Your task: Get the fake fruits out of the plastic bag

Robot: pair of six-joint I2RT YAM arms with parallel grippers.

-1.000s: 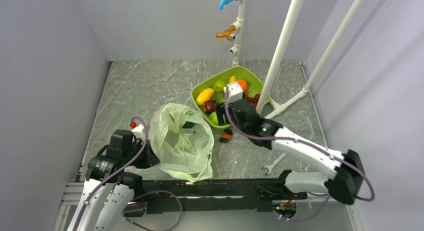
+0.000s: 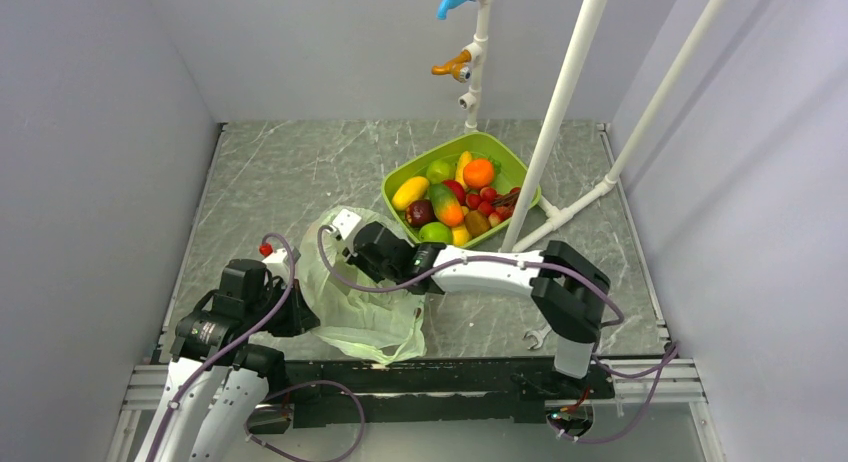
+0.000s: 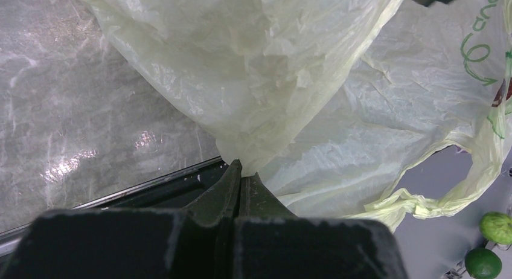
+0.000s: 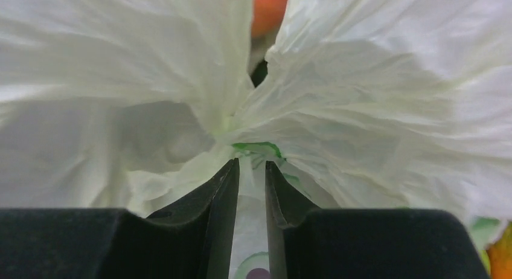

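Note:
The pale green plastic bag [image 2: 375,327] lies crumpled on the counter with its mouth toward the front. My left gripper is shut on the bag's edge, which runs into its fingertips in the left wrist view. At the bag's upper opening is my right gripper, its fingers a narrow gap apart. Pale bag film [image 4: 362,140] shows around and behind them; whether any is pinched I cannot tell. An orange-red thing [image 4: 270,10] peeks through a gap between folds above the fingertips. The bag's inside is mostly hidden in the top view.
Behind the bag stands a green basin [image 2: 512,162] full of assorted fruit. White pipes [image 2: 560,102] rise at its right. A wrench [image 2: 537,336] lies at the front right, and a small red fruit [image 2: 266,249] shows by the left arm. The back left counter is clear.
My right gripper has moved left from over the basin's front edge to the bag's upper opening. The left arm and the bag's front have stayed put.

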